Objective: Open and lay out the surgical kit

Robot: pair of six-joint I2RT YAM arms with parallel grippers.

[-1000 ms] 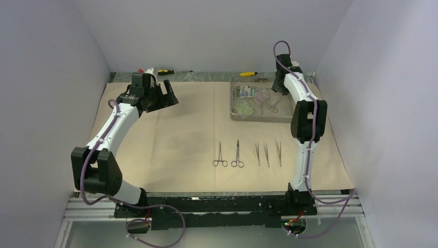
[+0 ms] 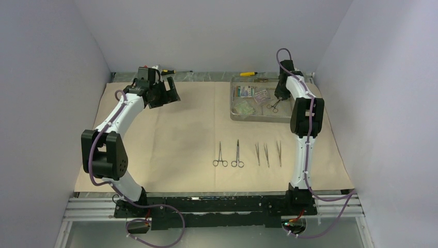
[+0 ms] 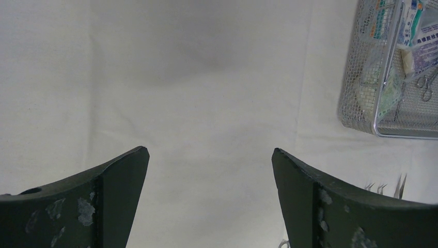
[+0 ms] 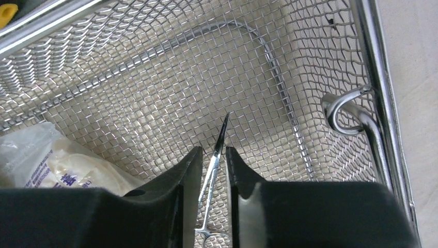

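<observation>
The wire-mesh tray [image 2: 261, 118] holds packets and a ringed steel instrument [image 4: 207, 206]. My right gripper is down in the tray at that instrument, a fingertip either side of its shaft, the gap narrow; whether it grips is unclear. My left gripper stands open and empty over the cloth at the left. Laid out on the cloth are a ringed clamp [image 2: 220, 160], scissors [image 2: 237, 160] and several tweezers [image 2: 266, 155].
Yellow-handled tools [image 2: 248, 73] lie along the back edge. The cloth's left is clear. Walls stand at both sides and behind.
My right gripper has moved slightly toward the front, down onto the instrument in the tray. The left arm has shifted a little toward the back and right.
</observation>
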